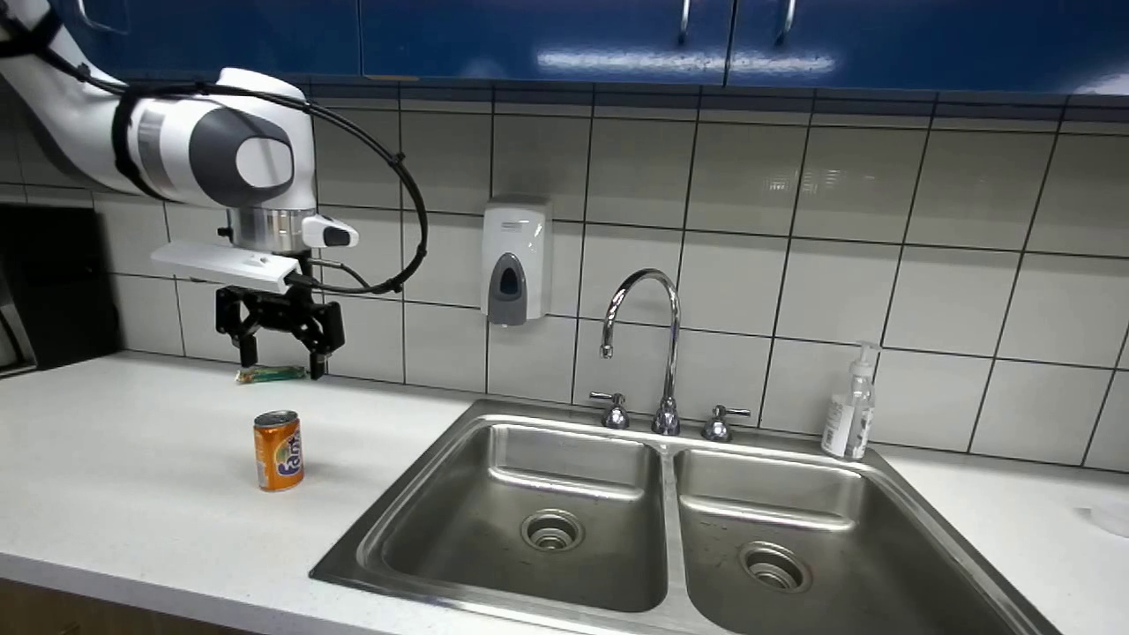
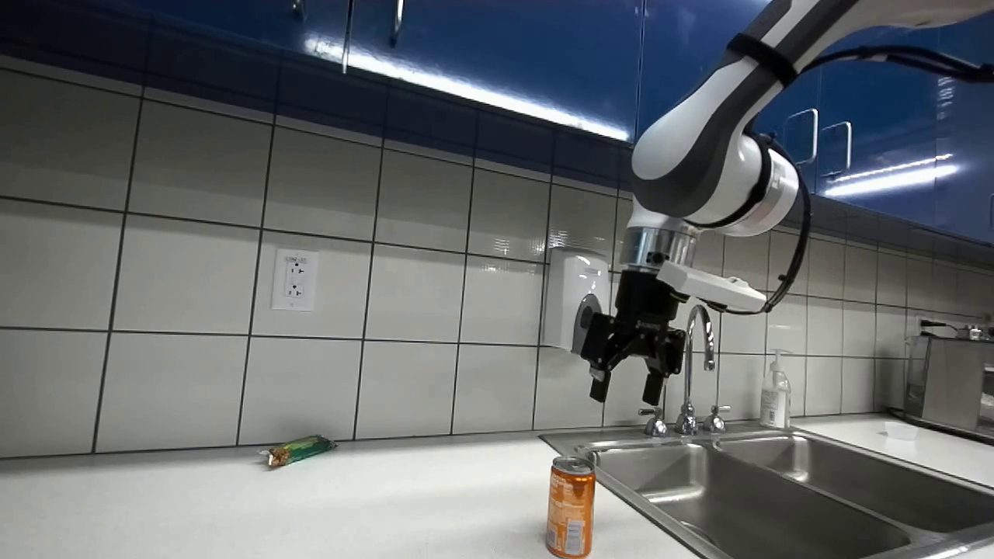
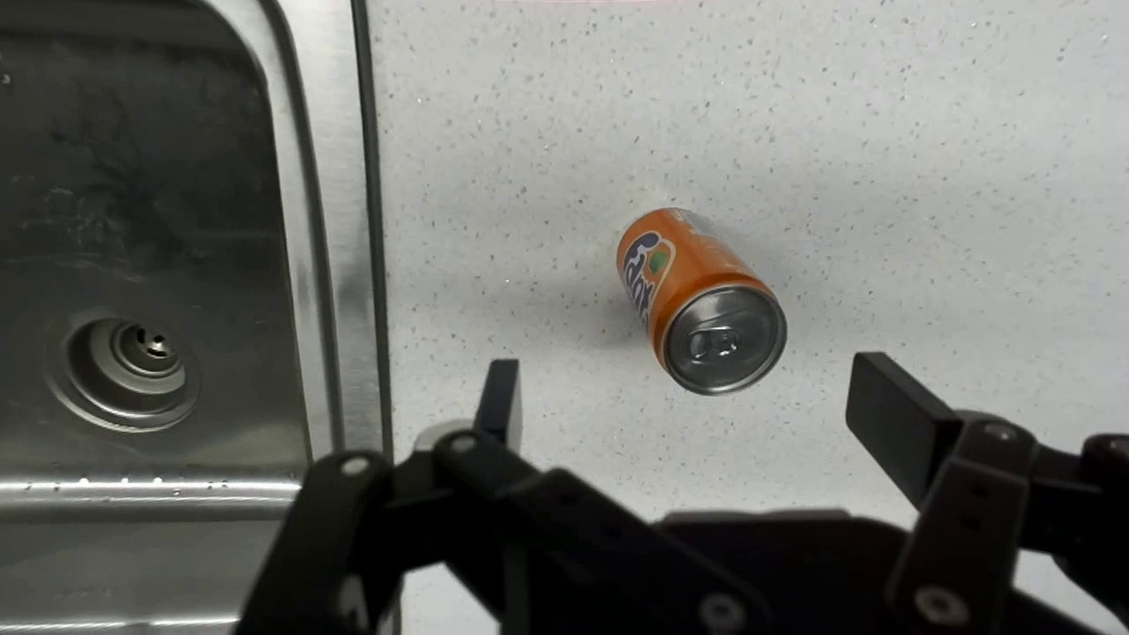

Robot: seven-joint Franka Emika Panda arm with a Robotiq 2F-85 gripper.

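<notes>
An orange Fanta can [image 1: 279, 453] stands upright on the white counter, left of the sink. In exterior view 2 the can [image 2: 570, 508] is near the front, beside the sink's edge. My gripper [image 1: 280, 362] hangs above the counter, clear of the can, with its fingers open and nothing between them. From the wrist, the can [image 3: 688, 286] appears between and beyond the two spread fingertips, its silver lid facing the camera. A small green wrapped packet [image 1: 271, 374] lies at the back of the counter by the tiled wall.
A steel double sink [image 1: 674, 529] with a tall faucet [image 1: 674, 349] takes up the middle and right. A soap dispenser [image 1: 515, 261] hangs on the wall; a pump bottle [image 1: 849, 413] stands behind the right basin. Bare counter surrounds the can.
</notes>
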